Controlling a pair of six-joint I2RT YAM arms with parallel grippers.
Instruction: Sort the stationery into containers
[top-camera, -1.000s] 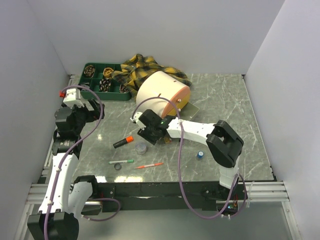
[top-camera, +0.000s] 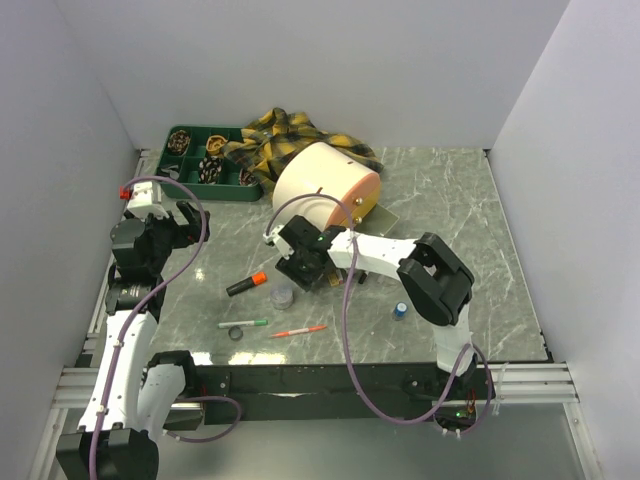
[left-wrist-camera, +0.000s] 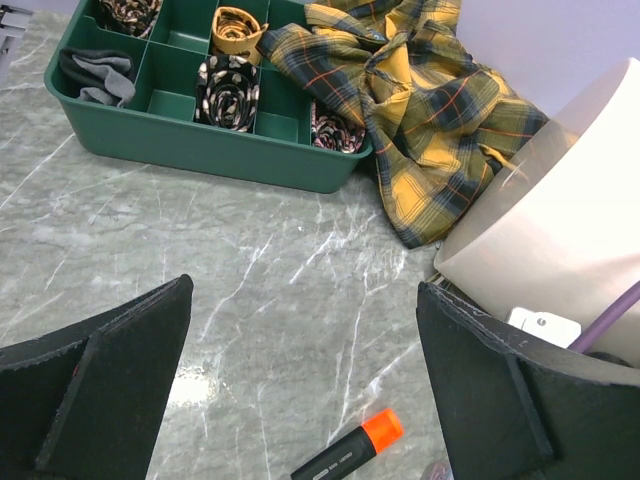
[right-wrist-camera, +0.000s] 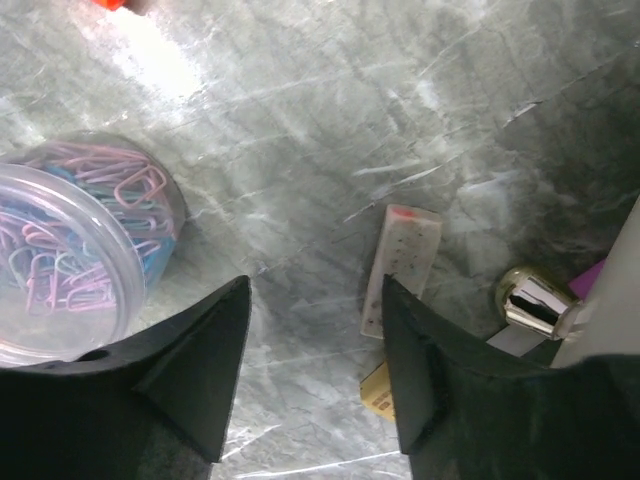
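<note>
My right gripper is part open low over the table, an eraser-like pale block (right-wrist-camera: 402, 265) beside its right finger. A clear tub of paperclips (right-wrist-camera: 85, 225) is to its left; a metal knob-like piece (right-wrist-camera: 535, 300) and yellow block (right-wrist-camera: 376, 390) lie on the right. A black-orange marker (top-camera: 246, 283), green pen (top-camera: 243, 323), orange pen (top-camera: 297, 330), dark ring (top-camera: 236, 333) and blue small cylinder (top-camera: 400, 311) lie on the table. My left gripper hangs open and empty at the left.
A green divided box (left-wrist-camera: 210, 160) with rolled items, a plaid cloth (left-wrist-camera: 430, 140) and a large white drum-shaped container (top-camera: 312, 185) stand at the back. The table's right side is mostly clear.
The right arm's elbow has shifted slightly left, with its gripper staying in nearly the same place beside the tub. The left arm has not moved.
</note>
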